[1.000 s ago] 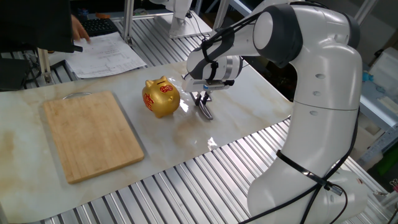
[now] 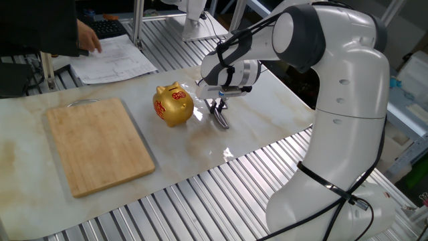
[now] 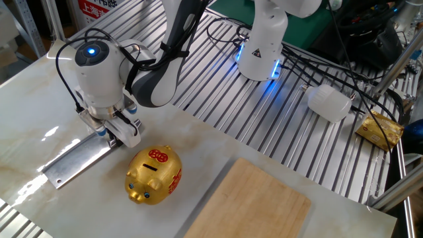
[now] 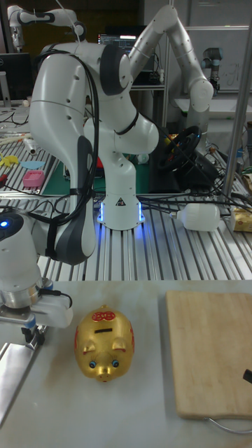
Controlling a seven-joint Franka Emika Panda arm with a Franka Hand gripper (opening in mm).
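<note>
My gripper [image 2: 218,105] points down just to the right of the gold piggy bank in exterior view 1. Low over the table, its fingers are at a long silvery metal tool with a flat blade [image 3: 82,158], seen in exterior view 2. In exterior view 1 a curved, handle-like end [image 2: 221,120] of it shows below the fingers. Whether the fingers are closed on it or only around it does not show. The piggy bank [image 3: 154,174], gold with red markings, stands upright beside the gripper, apart from it.
A wooden cutting board [image 2: 100,147] with a metal loop lies on the marble-patterned table, past the piggy bank. Papers [image 2: 112,60] lie beyond the table, near a person's hand [image 2: 88,37]. Bare tabletop [image 2: 190,157] shows in front of the piggy bank.
The person's hand came farther over the papers. My arm, the metal tool, the piggy bank and the board have not visibly moved.
</note>
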